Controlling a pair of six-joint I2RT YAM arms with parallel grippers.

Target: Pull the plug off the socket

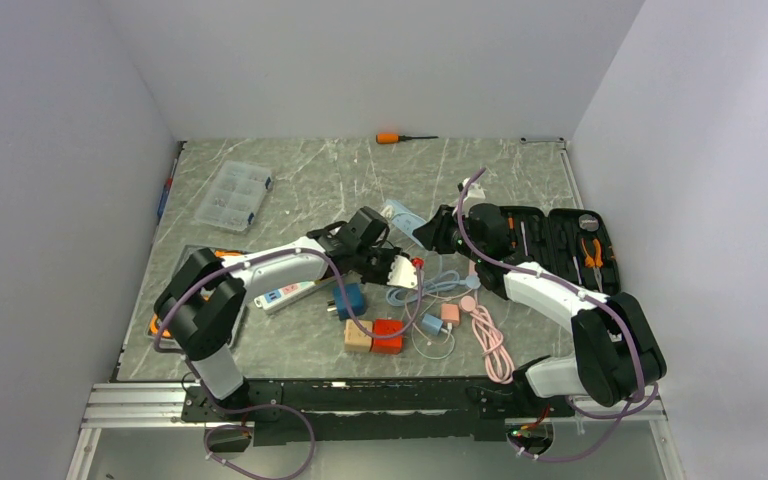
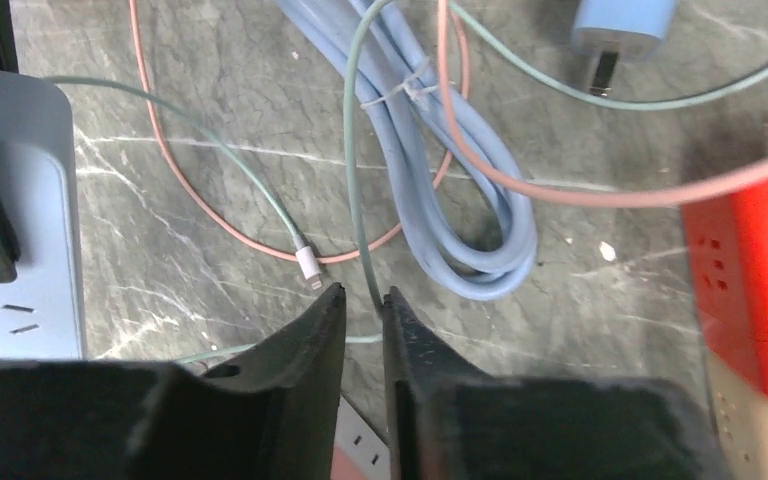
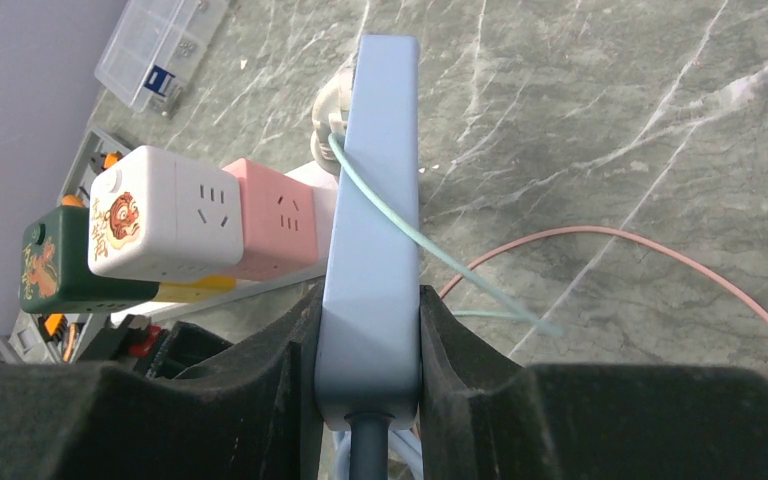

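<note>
My right gripper is shut on a light-blue power strip [image 3: 372,260], held lengthwise between its fingers with a pale green cable across it. Left of it, in the right wrist view, a white power strip [image 3: 312,200] carries plug cubes: white [image 3: 165,205], pink [image 3: 278,230] and dark green [image 3: 60,262]. My left gripper hovers over the cables at the centre, its fingers a little apart, with a green cable [image 2: 355,180] running behind them; whether it touches that cable I cannot tell. A red cube [image 2: 750,280] lies to its right in the left wrist view.
Coiled blue cable [image 2: 470,250], a blue adapter [image 1: 348,300], beige [image 1: 358,336] and red cubes lie near the front. A black tool case [image 1: 560,250] fills the right side, a clear organiser [image 1: 234,195] the back left. The back middle is mostly clear.
</note>
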